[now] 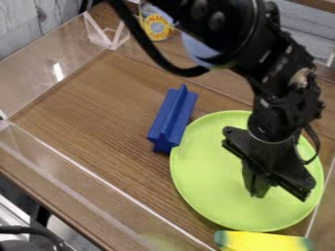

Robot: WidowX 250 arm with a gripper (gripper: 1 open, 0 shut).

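My gripper [260,182] is low over the green plate [207,176], on its right half, angled down with its fingertips at or just above the plate's surface. It looks shut, and I see nothing between its fingers. The blue ridged block [171,118] lies on the wooden surface just left of the plate.
A yellow object [262,242] with a green end lies at the plate's front edge. A round yellow item [157,25] is at the back. Clear plastic walls border the left and front. The wooden surface [92,127] left of the blue block is clear.
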